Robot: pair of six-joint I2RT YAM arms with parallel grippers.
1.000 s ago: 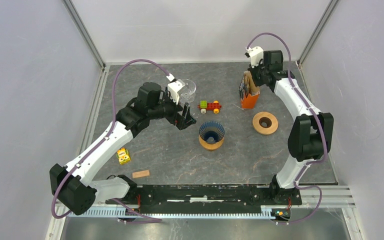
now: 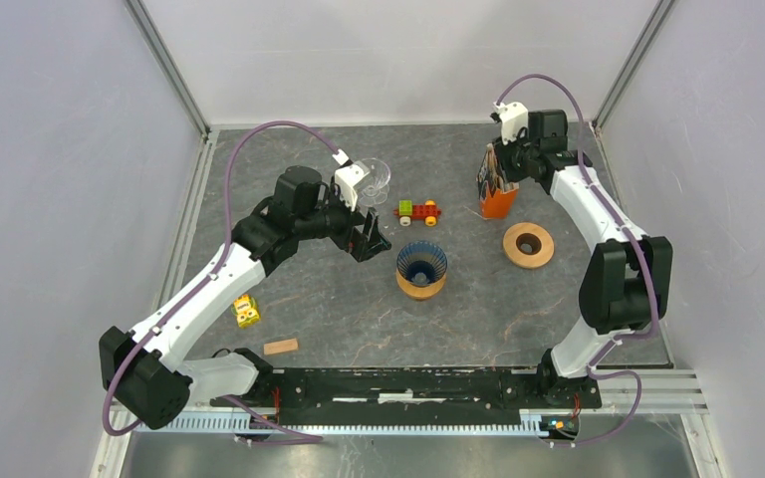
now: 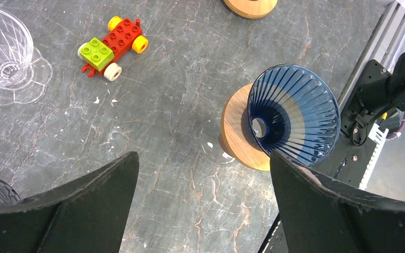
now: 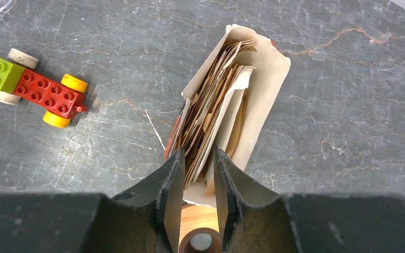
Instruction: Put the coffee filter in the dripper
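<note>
An orange box of paper coffee filters [image 2: 495, 200] stands at the back right, packed with folded filters [image 4: 211, 105]. Directly over it is my right gripper, open, its fingertips at the filters' near end. The blue ribbed dripper [image 2: 421, 261] on its wooden base [image 3: 238, 134] stands at the middle of the table. My left gripper hangs open just left of the dripper, nothing between its fingers.
A toy brick car [image 2: 418, 212] sits between box and dripper, a clear glass vessel [image 3: 16, 74] behind the left gripper. A wooden ring [image 2: 528, 246] lies at right, a yellow toy [image 2: 246, 310] at left. The front middle is clear.
Over the last second my right arm has moved a little toward the front and down to the filter box. The left arm has not moved.
</note>
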